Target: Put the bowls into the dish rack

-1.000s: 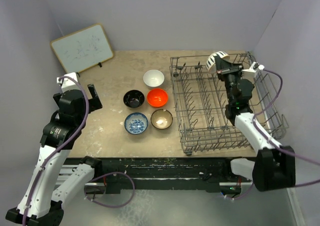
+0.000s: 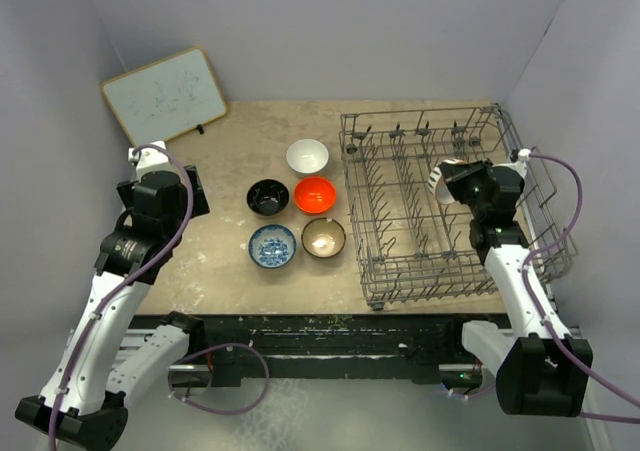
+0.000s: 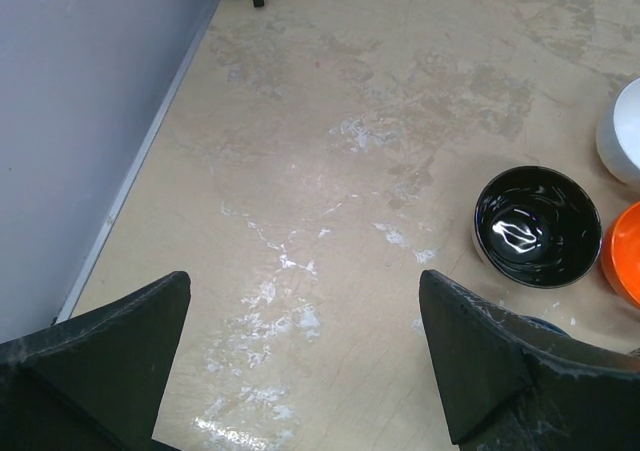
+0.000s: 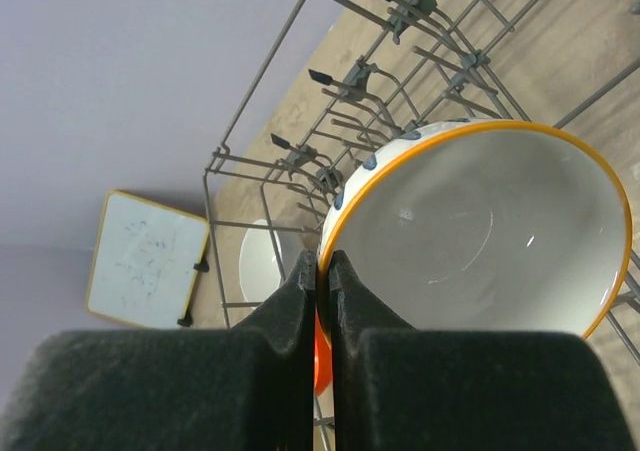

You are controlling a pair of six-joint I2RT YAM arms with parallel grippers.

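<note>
High over the dish rack, my right gripper is shut on the rim of a white bowl. In the right wrist view this bowl is tipped on its side, with an orange-yellow rim, a plain inside and blue marks outside; the fingertips pinch its near edge. On the table stand a white bowl, a black bowl, an orange bowl, a blue patterned bowl and a brown-rimmed bowl. Left of them, my left gripper hangs open and empty.
A small whiteboard leans at the back left. Wire tines and side rails stand up across the rack, which holds no other bowl. The table under the left gripper is bare. Walls close in behind and at both sides.
My right gripper has carried the held bowl from the rack's back edge forward and slightly right, over the tines. The left gripper has shifted slightly right. The table bowls have not moved.
</note>
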